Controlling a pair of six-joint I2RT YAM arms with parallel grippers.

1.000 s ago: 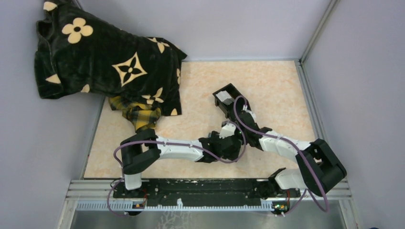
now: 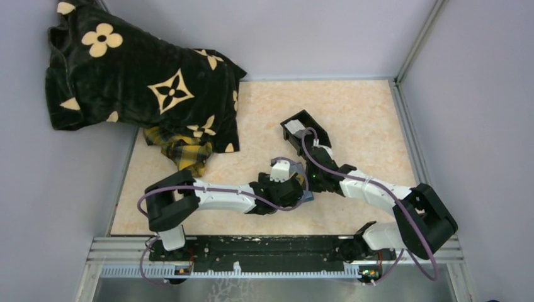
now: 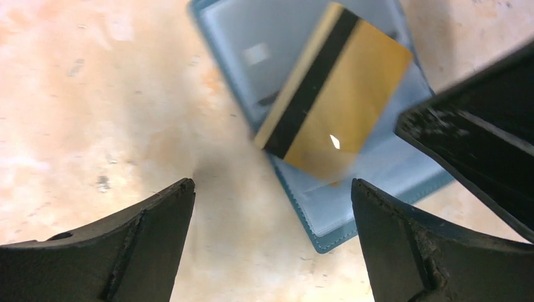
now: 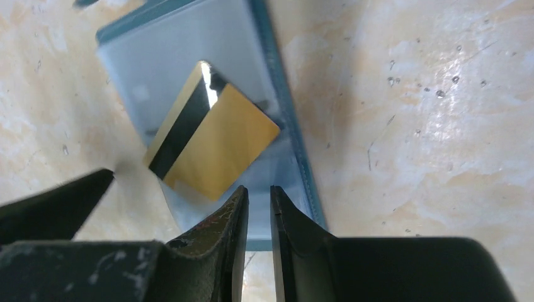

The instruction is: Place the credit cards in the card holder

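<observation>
A gold card (image 3: 346,94) with a black stripe lies at a slant on a flat blue-grey card holder (image 4: 195,31). Both show in the two wrist views; in the top view the arms mostly cover them. My left gripper is open over the holder's near corner, nothing between its fingers. My right gripper hangs over the holder beside the card, its fingertips a narrow gap apart, nothing visible between them; it also enters the left wrist view from the right.
A black open box (image 2: 320,128) with white items inside stands behind the arms. A dark patterned blanket (image 2: 138,75) and yellow plaid cloth (image 2: 186,154) cover the back left. Bare table lies at back right.
My left gripper has moved leftward, uncovering more of the blue holder and gold card in the top view. The right arm has shifted slightly toward the left as well.
</observation>
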